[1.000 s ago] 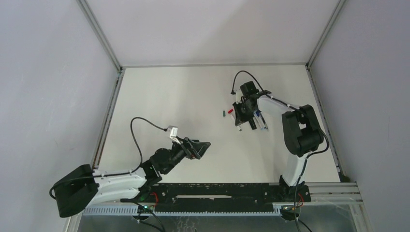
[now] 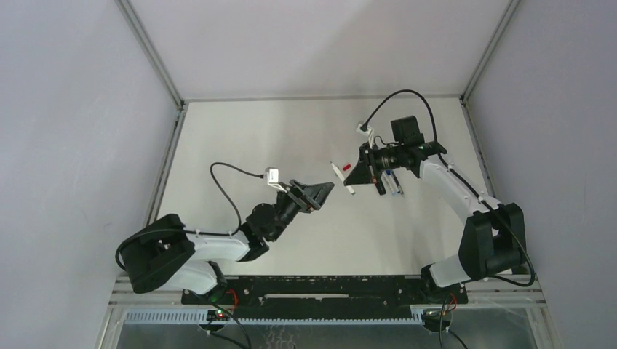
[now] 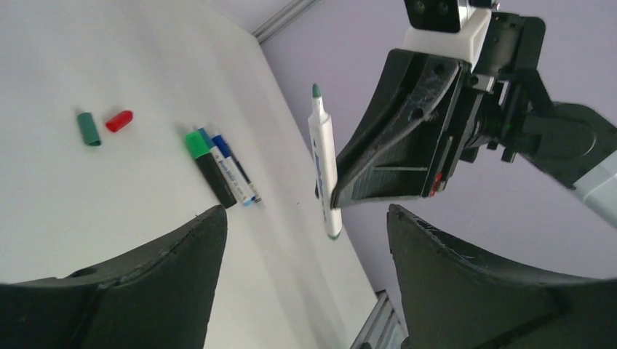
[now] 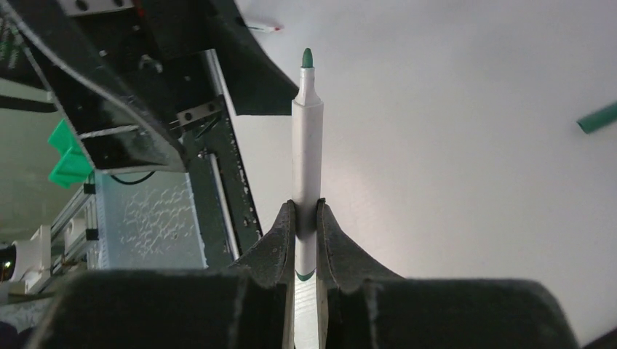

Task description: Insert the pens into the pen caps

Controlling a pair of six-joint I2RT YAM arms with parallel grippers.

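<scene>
A white pen with a green tip is gripped near its rear end by my right gripper, its tip pointing up in the right wrist view. From above, the same white pen (image 2: 337, 171) hangs slanted over the table. My left gripper (image 2: 327, 195) is to its left, fingers (image 3: 200, 251) spread apart with nothing between them; the pen shows beyond that gap. A short green cap (image 3: 89, 129) lies on the table beside a red cap (image 3: 119, 121). In the top view the green cap is hidden.
A black marker with a bright green cap (image 3: 197, 145) and two blue-and-white pens (image 3: 227, 163) lie side by side in front of the right gripper, partly under it. Part of a red-tipped white pen (image 4: 265, 27) shows at the top of the right wrist view. The left of the table is clear.
My right gripper has come left with the white pen, which now covers the green cap from above. The left gripper has moved right and up the picture, narrowing the space between the two.
</scene>
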